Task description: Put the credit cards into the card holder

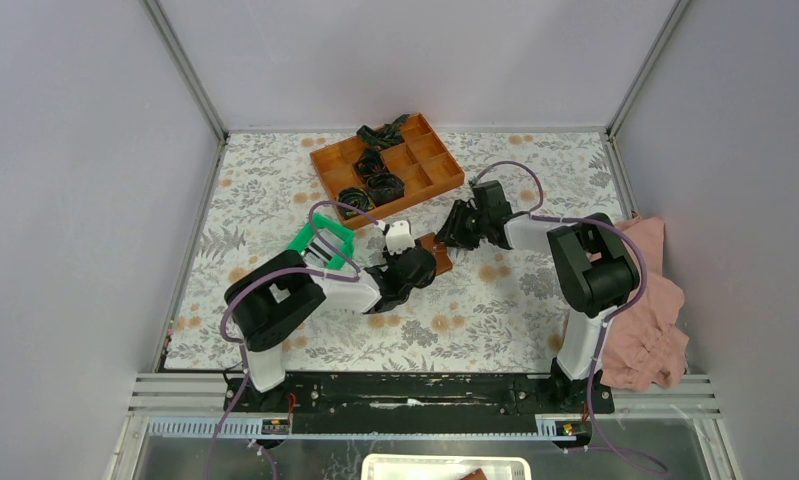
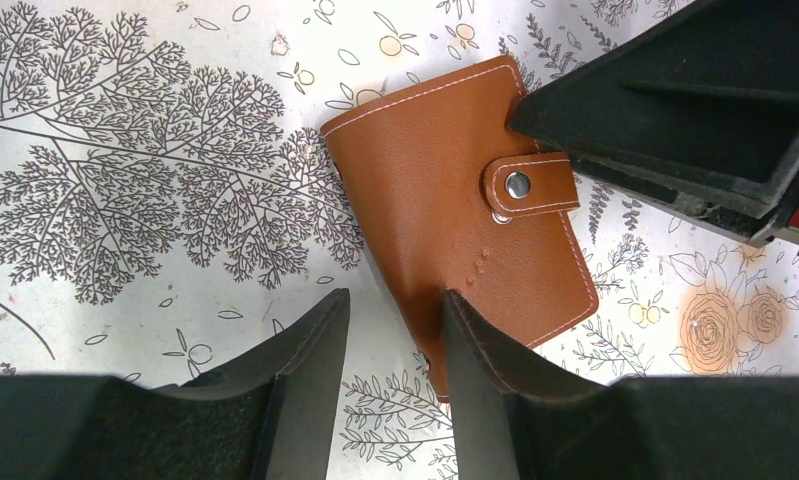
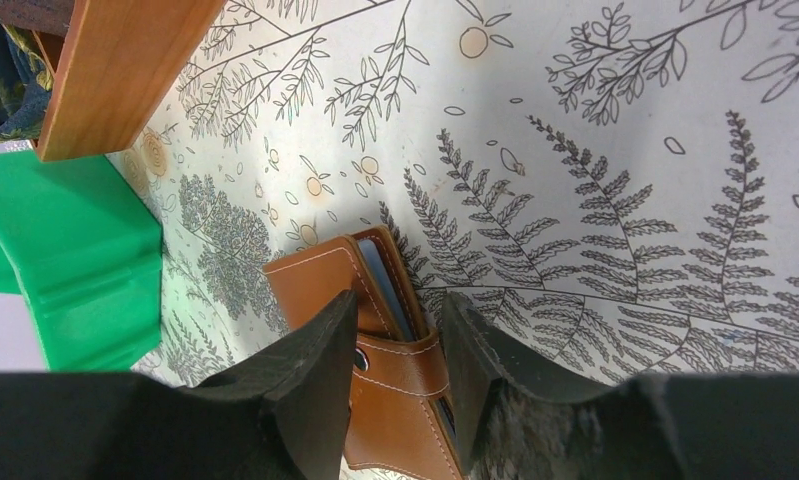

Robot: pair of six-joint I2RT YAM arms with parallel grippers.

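The brown leather card holder lies on the patterned tabletop, its snap strap folded over the front. My left gripper is part open at its spine, one fingertip overlapping the leather and the other beyond the edge. In the right wrist view, my right gripper stands part open around the holder's strap side. A blue-grey edge shows between the leather covers there; I cannot tell whether it is a card. No loose credit card can be made out clearly.
A green container with dark and white contents stands at left. Behind is a wooden divided tray holding dark bundles. Pink cloth lies at right; a white tray sits at the front edge. The right half of the tabletop is mostly clear.
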